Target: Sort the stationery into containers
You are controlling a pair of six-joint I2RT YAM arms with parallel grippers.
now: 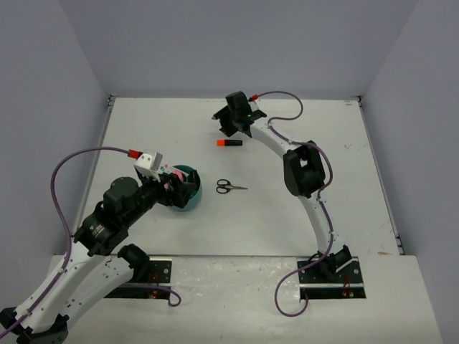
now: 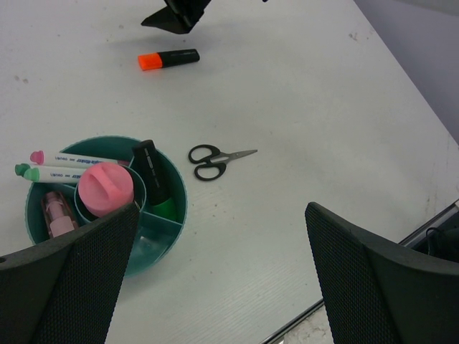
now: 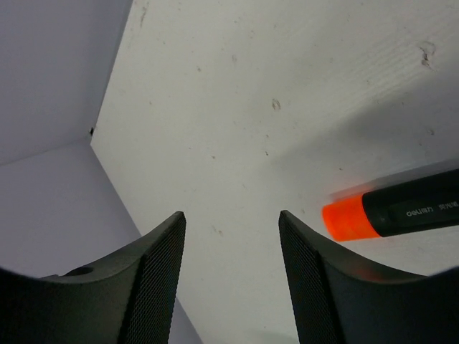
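Observation:
A black highlighter with an orange end (image 1: 229,142) lies flat on the table, and in the right wrist view this highlighter (image 3: 412,208) is at the lower right, outside the fingers. My right gripper is open and empty, just on the far side of it. Black-handled scissors (image 2: 219,159) lie nearer the front. To their left stands a round teal container (image 2: 147,247) with compartments. It holds a pink round item (image 2: 106,188), a black-and-green highlighter (image 2: 153,175), a pink bottle-like item (image 2: 59,213) and two white markers (image 2: 61,172). Above the container, my left gripper stands wide open and empty.
Grey walls (image 1: 412,129) border the white table (image 1: 315,215) at left, back and right. The right half of the surface is bare apart from the right arm reaching across it.

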